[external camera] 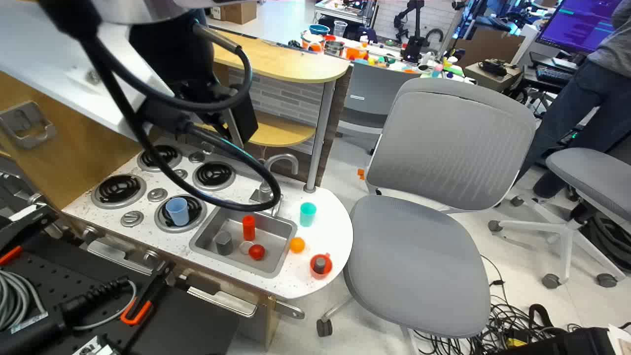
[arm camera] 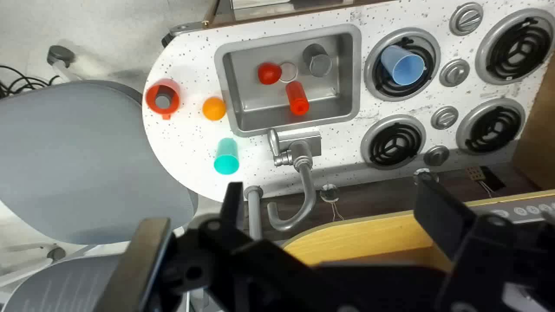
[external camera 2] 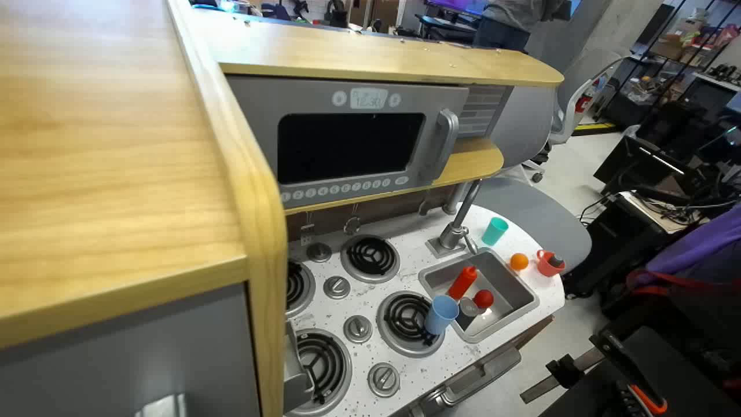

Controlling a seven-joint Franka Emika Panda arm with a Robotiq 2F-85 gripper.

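My gripper stands wide open, high above the toy kitchen counter, with nothing between its fingers. Inside the sink [arm camera: 244, 125] are a red bottle [arm camera: 296, 98], a red ball-shaped piece [arm camera: 269, 73] and a grey cylinder [arm camera: 318, 60]. A blue cup [arm camera: 403, 66] rests on the burner beside the sink. On the counter's rounded end are a teal cup [arm camera: 226, 156], an orange ball [arm camera: 213, 108] and a red cup [arm camera: 154, 99] with a dark grey piece inside. In exterior view 1 the arm hangs over the counter's back; exterior view 2 does not show the gripper.
The faucet [arm camera: 308, 190] rises behind the sink. A microwave [external camera 2: 361, 146] and wooden shelf [external camera: 284, 56] stand over the counter's back. Several burners and knobs fill the stove side. A grey chair [external camera: 420, 260] stands against the rounded end.
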